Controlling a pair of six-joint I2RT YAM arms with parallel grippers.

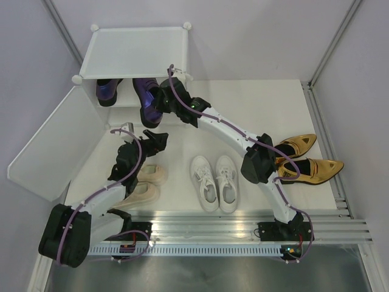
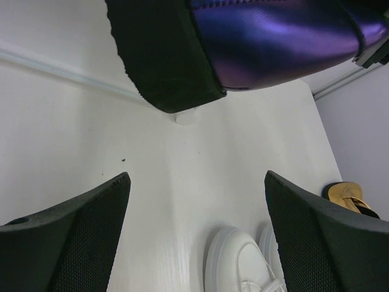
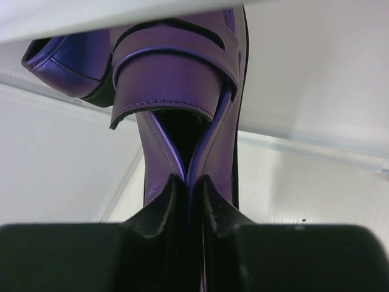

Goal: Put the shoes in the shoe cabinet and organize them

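The white shoe cabinet (image 1: pixel 134 52) stands open at the back left. One purple shoe (image 1: pixel 106 90) is inside on the left. A second purple shoe (image 1: pixel 147 106) sticks out of the right side, its end held in my right gripper (image 1: pixel 159 100), whose fingers pinch the shoe's edges in the right wrist view. My left gripper (image 1: pixel 155 140) is open with nothing between its fingers, just in front of and below that shoe, which looms above it in the left wrist view (image 2: pixel 273 42).
Beige shoes (image 1: pixel 140 193) lie under my left arm, white sneakers (image 1: pixel 227 185) at the front middle, gold shoes (image 1: pixel 316 171) at the right. The cabinet door (image 1: pixel 48 146) stands open to the left. The back right floor is clear.
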